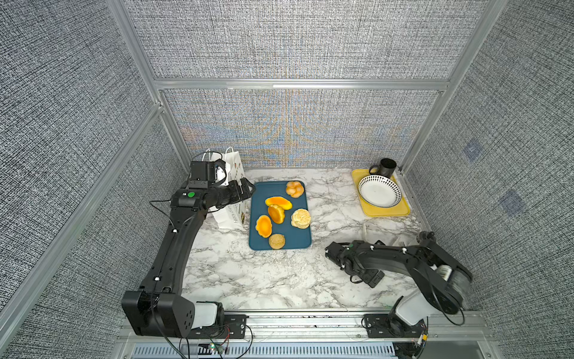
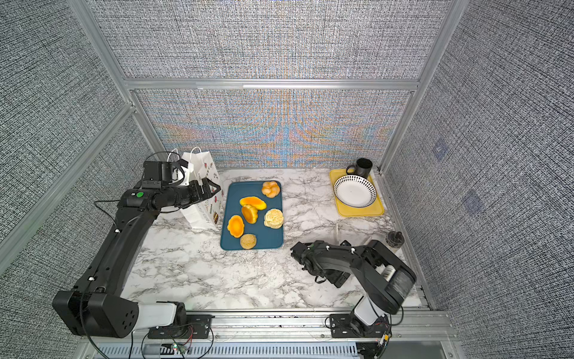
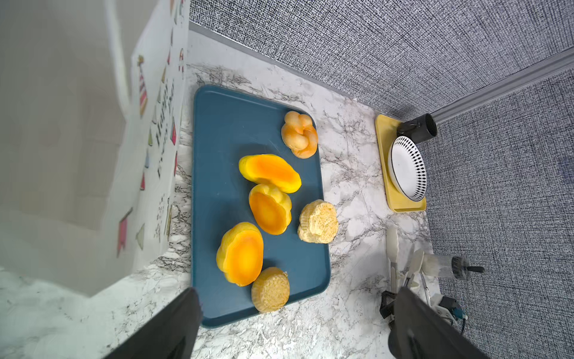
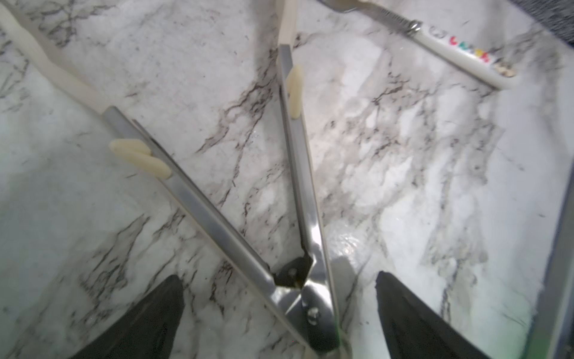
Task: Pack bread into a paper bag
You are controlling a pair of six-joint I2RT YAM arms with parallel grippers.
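A white paper bag (image 1: 230,215) with handles stands left of a blue tray (image 1: 257,191) holding several breads: a braided roll (image 3: 299,134), yellow-orange pieces (image 3: 269,170), a pale round bread (image 3: 317,221) and a small brown one (image 3: 270,290). My left gripper (image 2: 208,189) hangs open over the bag, empty. My right gripper (image 1: 333,252) is low at the front right; its wrist view shows open, empty fingers above metal tongs (image 4: 311,221) on the marble.
A yellow tray (image 1: 373,210) with a patterned bowl (image 1: 379,190) and black mug (image 1: 387,167) is at the back right. A jar (image 2: 394,239) and cutlery (image 4: 466,59) lie at the right. The counter's front middle is clear.
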